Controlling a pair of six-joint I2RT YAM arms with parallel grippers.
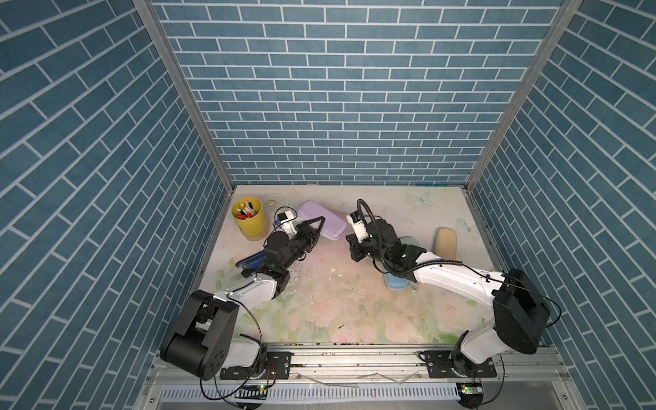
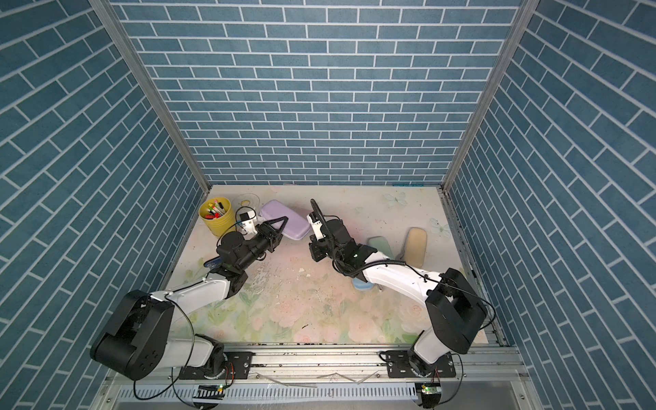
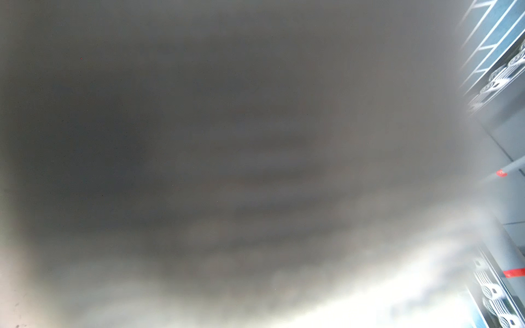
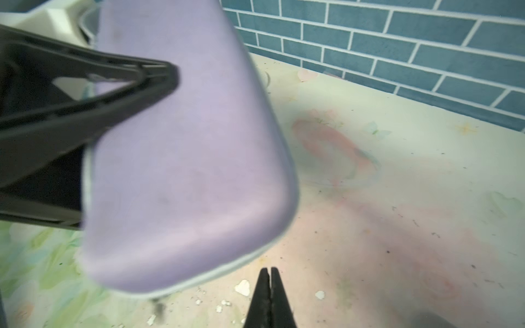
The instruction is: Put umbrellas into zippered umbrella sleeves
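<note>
Raised over the back left of the table is a lilac zippered case (image 1: pixel 324 217), with my left gripper (image 1: pixel 319 225) shut on its edge. The right wrist view shows this case (image 4: pixel 191 147) large and close, the black left fingers (image 4: pixel 158 76) overlapping its near side. My right gripper is shut with nothing between its narrow tips, a short way from the case's lower end. The left wrist view is almost filled by a blurred grey surface, so its fingers are hidden there. No umbrella can be told for certain; dark blue long things (image 1: pixel 251 261) lie partly behind the left arm.
A yellow bucket (image 1: pixel 250 222) of markers stands at the back left. Beneath and behind the right arm lie a blue case (image 1: pixel 395 281), a grey-green case (image 2: pixel 380 244) and a beige case (image 1: pixel 445 242). The table's front middle is free apart from small white scraps.
</note>
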